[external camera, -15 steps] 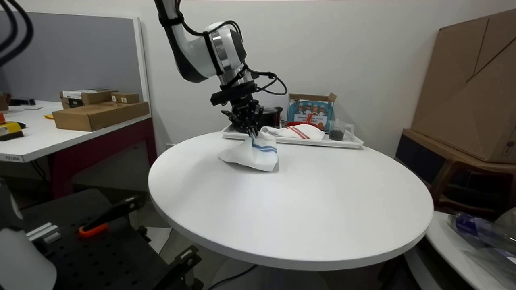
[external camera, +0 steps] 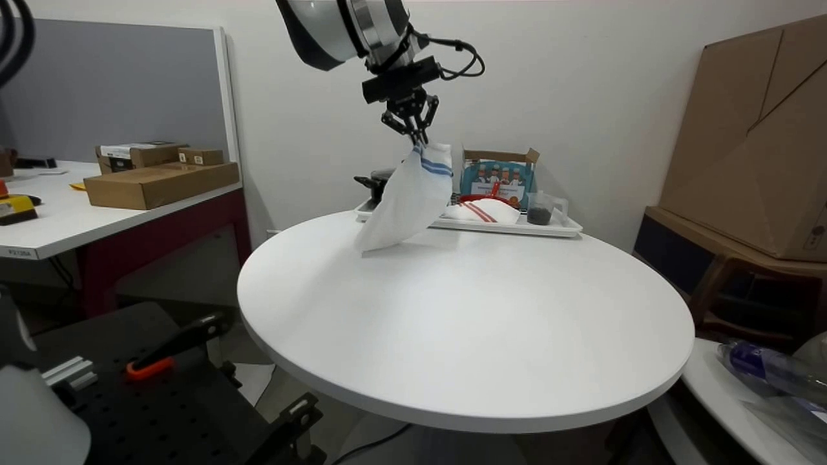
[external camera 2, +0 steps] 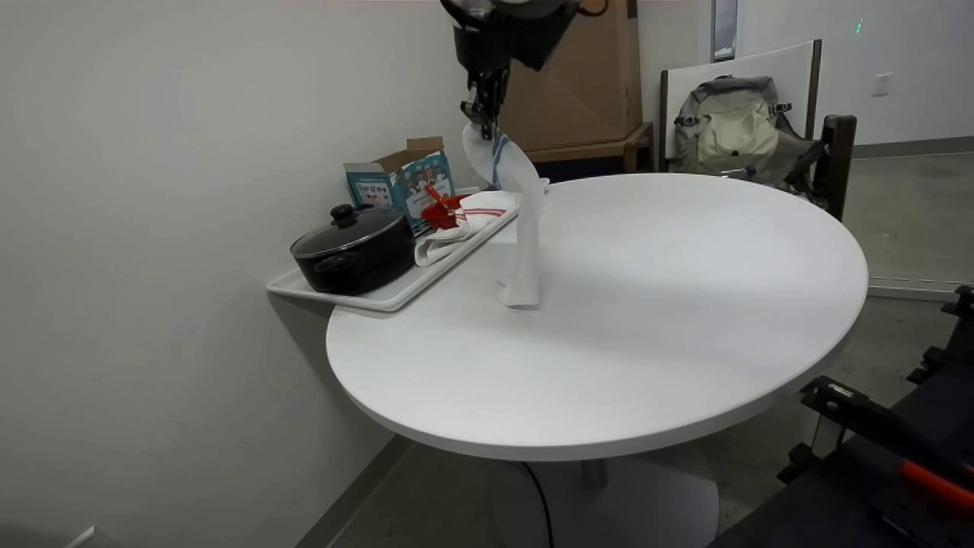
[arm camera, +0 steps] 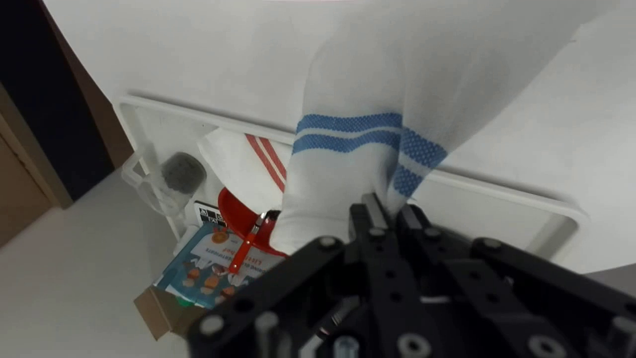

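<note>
My gripper (external camera: 420,143) is shut on a white towel with blue stripes (external camera: 411,194), pinching it near its striped end. The towel hangs down in front of the tray, and its lower corner reaches down to or just above the round white table (external camera: 496,325). In the wrist view the cloth (arm camera: 357,89) falls in folds away from the fingertips (arm camera: 374,209), with two blue bands across it. Exterior view 2 shows the towel (external camera 2: 526,246) nearly edge-on, its lower end by the tabletop.
A white tray (external camera 2: 411,292) along the wall holds a black lidded pot (external camera 2: 356,251), a red-striped towel (external camera: 484,210), a red utensil (arm camera: 244,238), a blue box (external camera: 496,179) and a clear cup (external camera: 540,209). The table's middle and front are bare.
My gripper has risen well above the table and shifted slightly right, lifting the towel. The cloth was bunched on the tabletop and now hangs stretched out.
</note>
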